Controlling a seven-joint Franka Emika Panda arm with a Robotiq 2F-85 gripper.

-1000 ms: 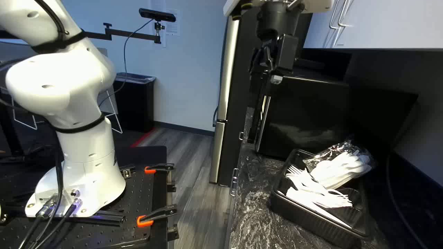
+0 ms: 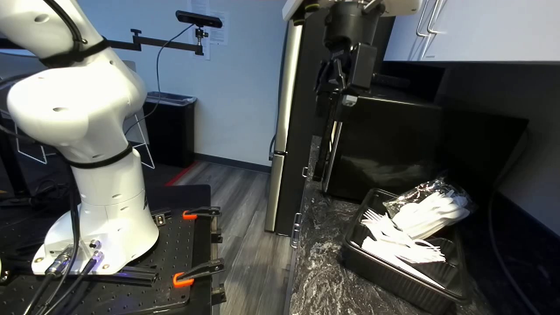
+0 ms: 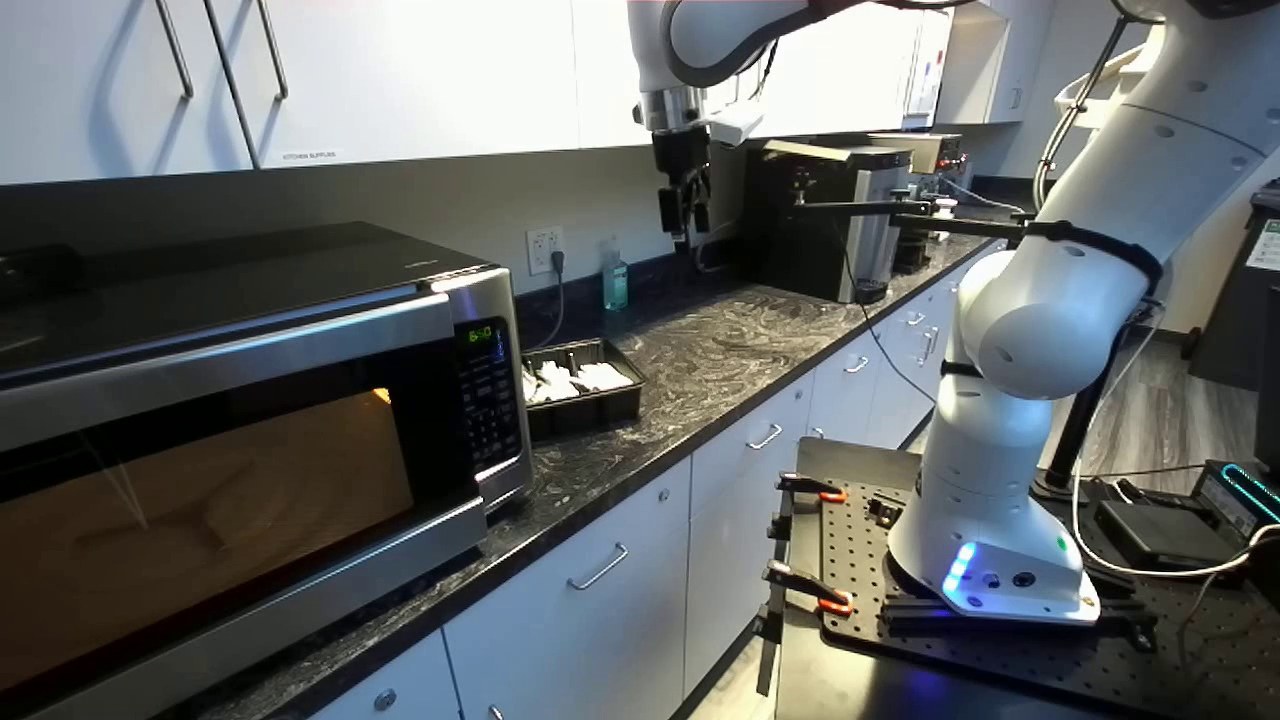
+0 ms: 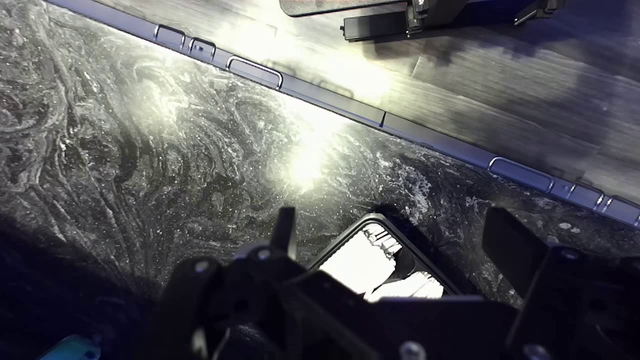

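Observation:
My gripper is open, its two dark fingers spread wide with nothing held between them. It hangs high over the counter [image 3: 720,348], well above a black tray [image 2: 404,294]. White plastic forks [image 2: 393,239] lie in the tray, along with more white cutlery [image 2: 433,215] partly in a clear plastic bag. From the wrist view, the tray's corner shows between and below the fingers, and the gripper body hides the rest of it.
A microwave [image 3: 240,396] stands beside the tray on the counter. Farther along are a bottle of teal liquid [image 3: 614,282] and a dark appliance [image 3: 816,222]. White cabinets [image 3: 420,78] hang above. The marbled counter between tray and appliance is clear.

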